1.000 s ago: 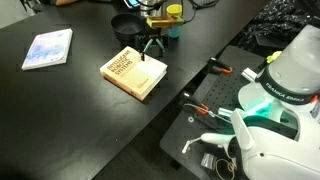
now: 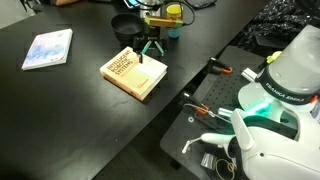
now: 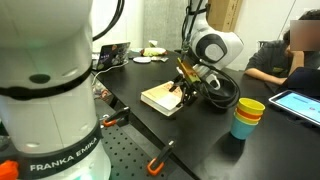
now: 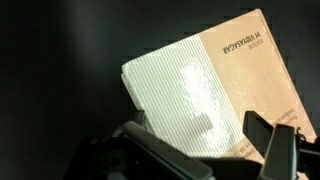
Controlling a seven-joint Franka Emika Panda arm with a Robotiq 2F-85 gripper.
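Observation:
A thick tan book (image 2: 131, 76) lies flat on the dark table, with lettering on its cover. Its pale striped (image 4: 182, 88) and tan front cover, printed with "M VIDYASAGAR", shows in the wrist view. My gripper (image 2: 151, 47) is open over the far right part of the book in exterior view 1. Dark fingers (image 4: 278, 150) stand apart at the bottom of the wrist view, and nothing is held between them. Whether the fingertips touch the book, I cannot tell. The book (image 3: 160, 97) is partly hidden by the gripper in exterior view 2.
A light-covered book (image 2: 48, 48) lies at the far left. Close behind the gripper is a black bowl (image 2: 126, 27). Stacked yellow and teal cups (image 3: 246, 118) stand nearby. The table's left and near-left areas are otherwise bare.
My gripper has shifted very slightly toward the book, at the far right part of it. The book and the other objects have stayed in place.

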